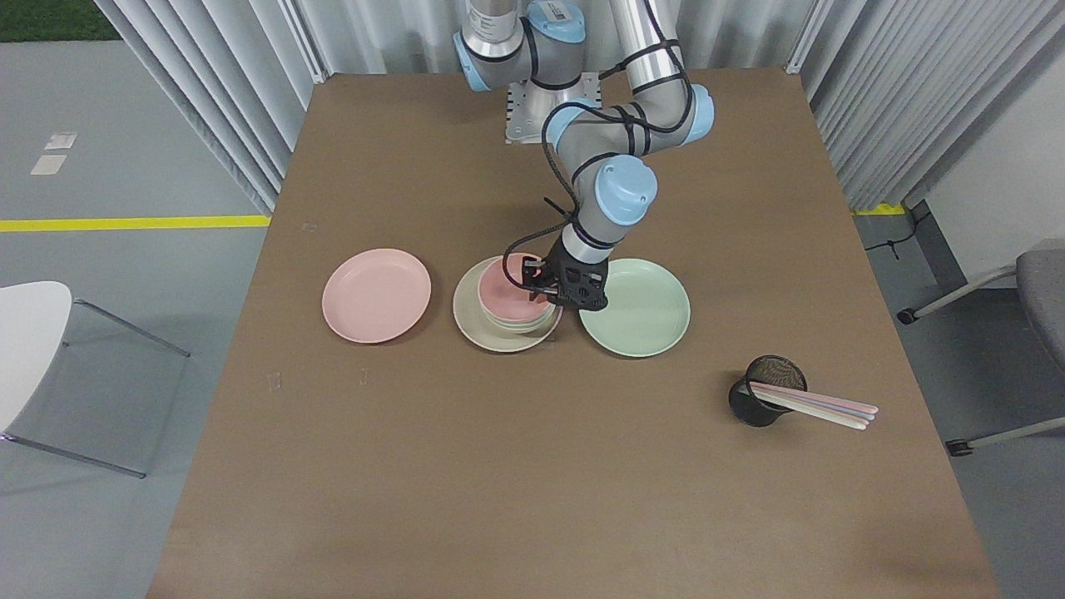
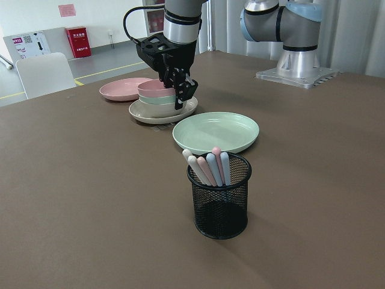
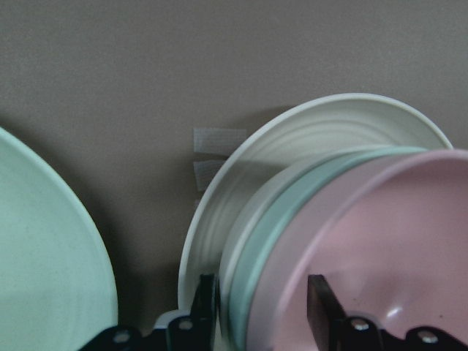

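A nested stack of bowls, a pink bowl [image 1: 502, 286] on top of mint and cream ones, sits on a cream plate [image 1: 500, 339]. My gripper is lowered over the stack's rim: in the wrist view one finger is inside the pink bowl, the other just outside the rims, beside the mint plate [image 3: 44, 256]. Whether the fingers press on the rims cannot be told; they stand apart with the stacked rims between them. A pink plate [image 1: 375, 295] lies left of the stack.
A black mesh cup [image 2: 220, 214] with several pastel chopsticks stands at the right. The table [image 1: 559, 469] is clear across the front. My own arm [image 1: 494, 40] is at the back.
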